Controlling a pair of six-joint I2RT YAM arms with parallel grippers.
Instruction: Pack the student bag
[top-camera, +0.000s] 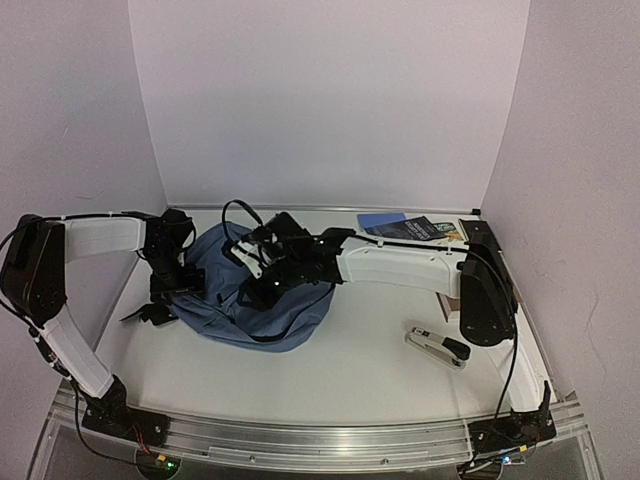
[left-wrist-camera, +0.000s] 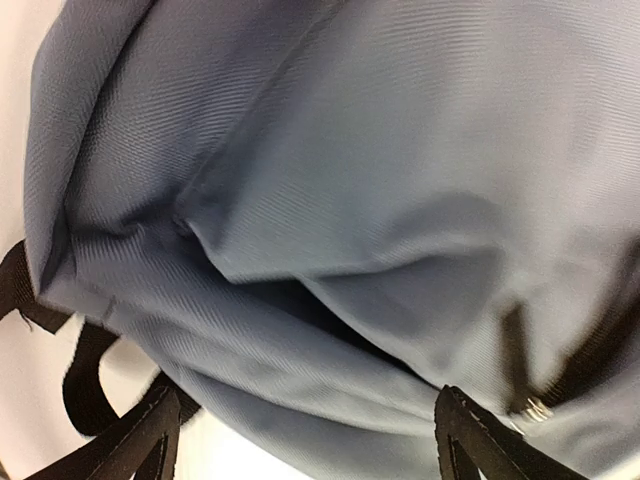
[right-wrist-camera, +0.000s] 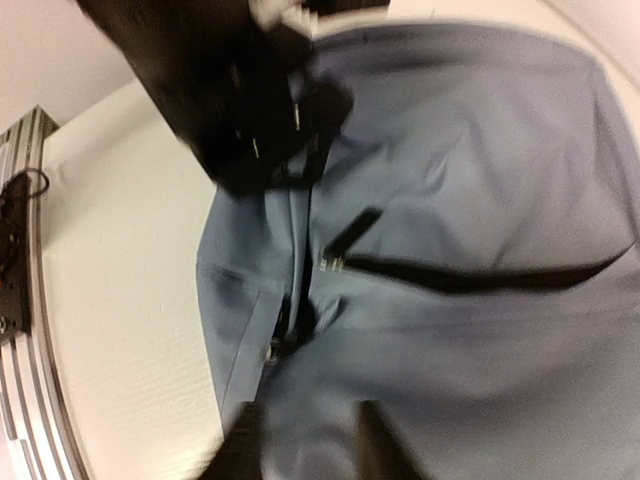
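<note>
The blue-grey fabric bag (top-camera: 270, 335) lies crumpled on the left half of the table, a dark zip band showing across its cloth (right-wrist-camera: 450, 370). My left gripper (top-camera: 200, 288) is at its left part; in the left wrist view the fingers (left-wrist-camera: 492, 445) stand wide apart with folds of bag cloth (left-wrist-camera: 330, 200) ahead of and between them. Over the bag's middle hangs my right gripper (top-camera: 262, 288). Its blurred fingers (right-wrist-camera: 378, 445) are apart, with nothing held between them, and the cloth is beyond. Whether either gripper touches the cloth, I cannot tell.
Books (top-camera: 405, 228) are piled at the back right, partly hidden by my right arm. A black-and-white stapler (top-camera: 437, 348) lies at the right. Black straps (top-camera: 150, 313) stick out left of the bag. The table's front middle is clear.
</note>
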